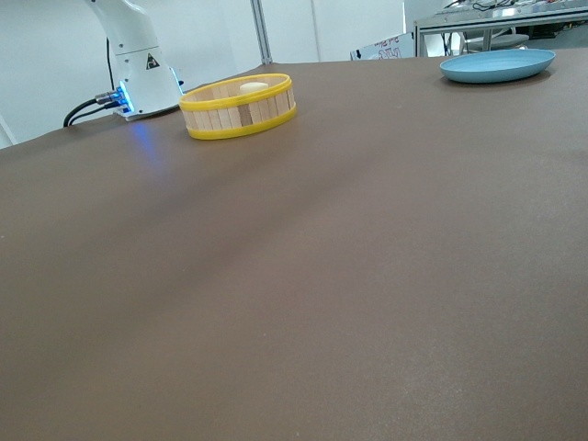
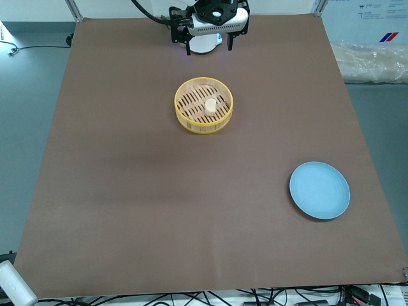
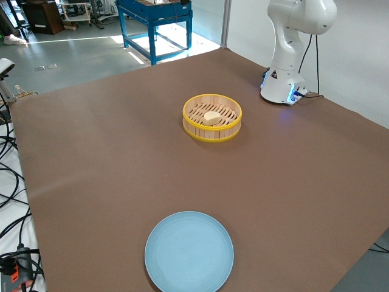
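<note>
A round yellow-rimmed slatted basket (image 2: 194, 121) sits on the brown table, holding a small cream cylindrical piece (image 2: 210, 106). A light blue plate (image 2: 319, 190) lies apart from it, nearer the front right in the left view. My gripper (image 2: 208, 46) hangs at the top of the left view, behind and above the basket, its two black fingers apart with nothing seen between them. In the right view the arm's white base (image 3: 279, 85) stands behind the basket; the gripper is out of that frame.
The brown tabletop (image 2: 159, 210) is otherwise clear. Cables (image 3: 12, 182) and equipment run along one outer edge, and a white wall stands behind the arm.
</note>
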